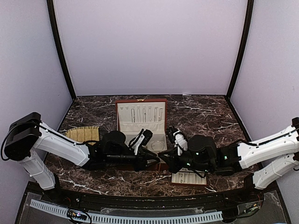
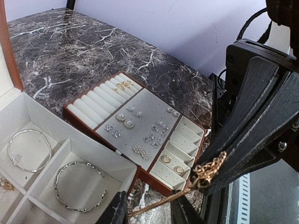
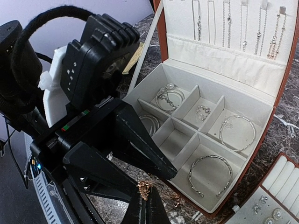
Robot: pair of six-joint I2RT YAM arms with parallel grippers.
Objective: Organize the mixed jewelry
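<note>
Over the front of the open jewelry box [image 1: 140, 112], my two grippers meet. My right gripper is shut on a rose-gold chain [image 3: 144, 189], bunched at its fingertips. My left gripper is part open beside it; the chain stretches across its fingertips in the left wrist view. The box's compartments hold bracelets [image 3: 210, 172] and small pieces; necklaces hang in its lid.
A second tray [image 2: 140, 107] with rings and earrings lies at the front right, beneath my right arm. A yellow cloth [image 1: 81, 134] lies at the left. The back of the marble table is mostly clear.
</note>
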